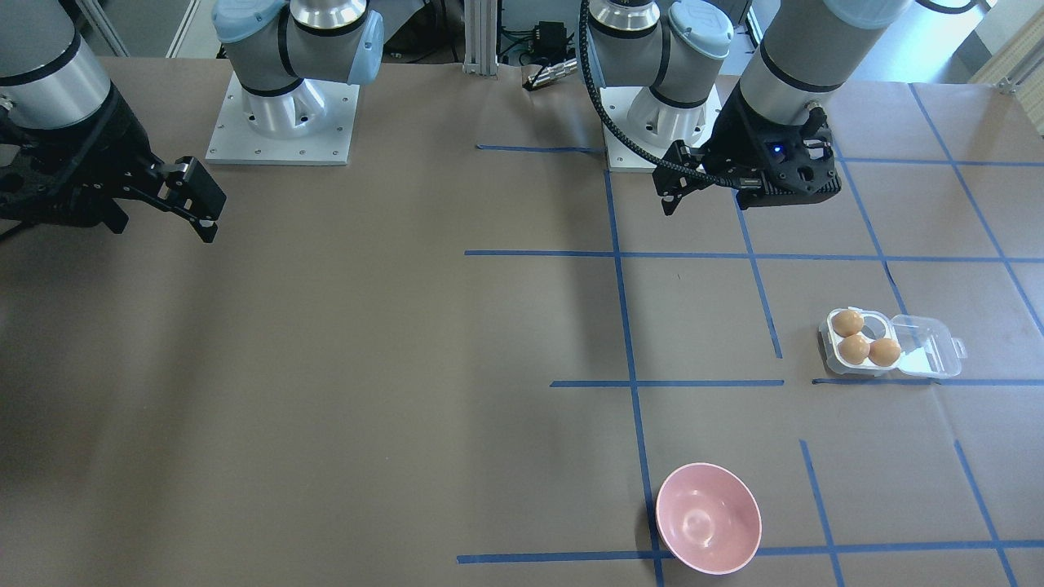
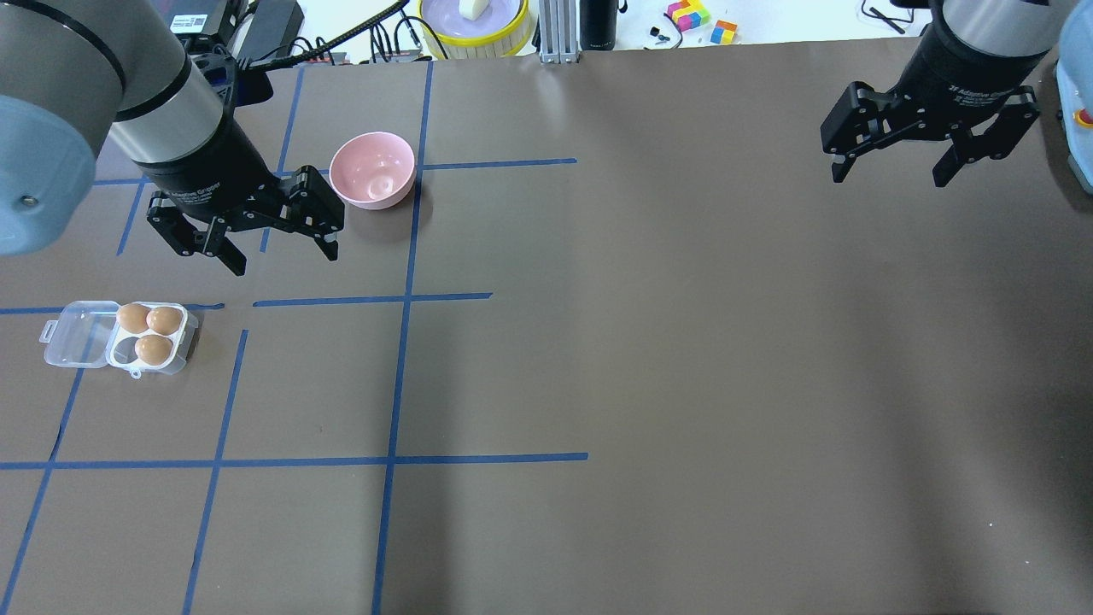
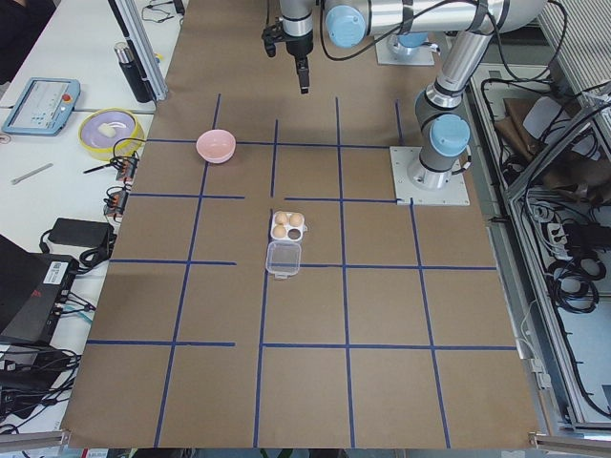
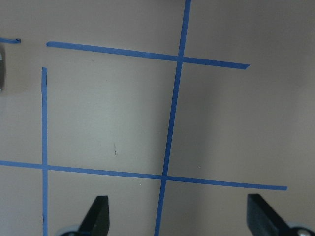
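A clear plastic egg carton (image 2: 179, 338) with several brown eggs (image 1: 853, 348) in it lies on the taped table, its lid (image 3: 284, 258) folded open. A pink bowl (image 1: 707, 518) stands apart from it, near a tape crossing. My gripper hangs above the taped grid with its two fingers wide apart and nothing between them. In the left wrist view only a sliver of something shows at the left edge; the bowl is out of that view or barely at its top edge.
A second arm's black gripper (image 2: 891, 159) hangs over the bare side of the table (image 2: 717, 359). Cables, a yellow tub (image 3: 112, 132) and other gear sit on a white surface beyond the table's edge. The middle of the table is clear.
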